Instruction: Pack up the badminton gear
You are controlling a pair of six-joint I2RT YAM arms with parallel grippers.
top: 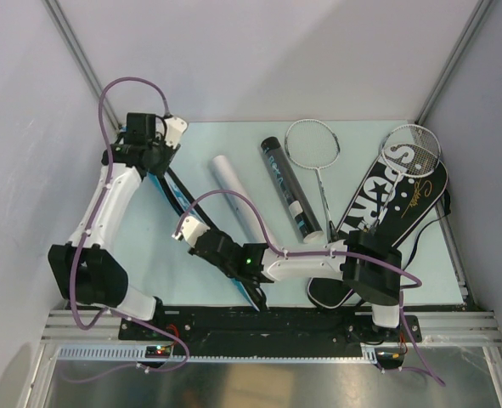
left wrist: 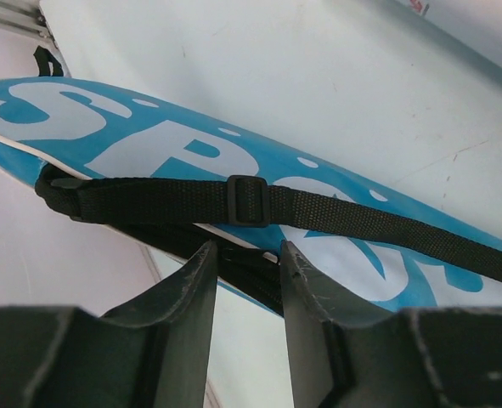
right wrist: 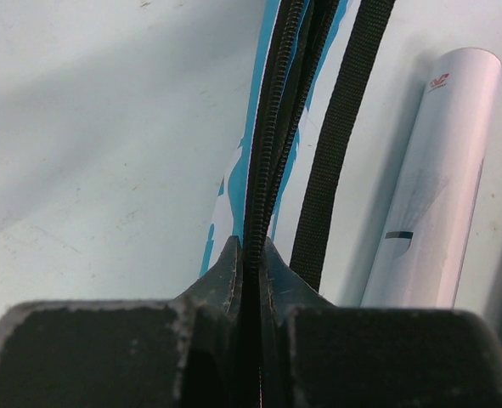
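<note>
A long blue bag (left wrist: 149, 136) with white lettering, a black strap (left wrist: 352, 217) and a zipper (right wrist: 276, 127) lies diagonally on the left of the table. My left gripper is over the bag's far end, fingers apart on either side of the dark zipper edge below the strap. My right gripper is shut on the black zipper edge of the bag, nearer the front. Right of the bag lie a white shuttle tube (top: 234, 187) and a black tube (top: 284, 187).
On the right, two rackets (top: 313, 144) (top: 409, 150) and a black printed bag (top: 425, 191) lie on the table, partly under my right arm. Walls bound the back and sides.
</note>
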